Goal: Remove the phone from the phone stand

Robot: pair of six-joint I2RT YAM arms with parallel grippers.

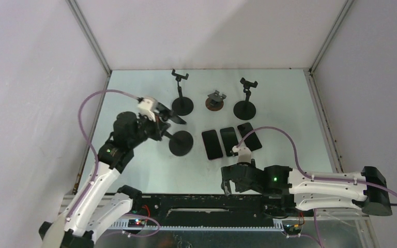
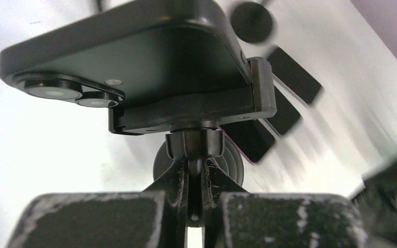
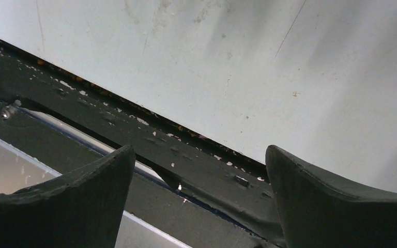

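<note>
A black phone (image 2: 150, 64) sits clamped in the cradle of a black phone stand (image 2: 196, 144), seen close in the left wrist view. My left gripper is shut on the stand's post, below the cradle. From the top, the left gripper (image 1: 160, 126) appears blurred at left of centre, with the stand's round base (image 1: 181, 143) beside it and the phone (image 1: 173, 112) partly covered by the arm. Whether the base touches the table I cannot tell. My right gripper stands open over the table's front edge, nothing between its fingers.
Three dark phones lie in a row mid-table, the nearest being the left phone (image 1: 212, 144). Behind them stand two empty tall stands, a left stand (image 1: 182, 106) and a right stand (image 1: 245, 110), with a small brown-based stand (image 1: 214, 105) between. The table's right side (image 1: 289, 129) is clear.
</note>
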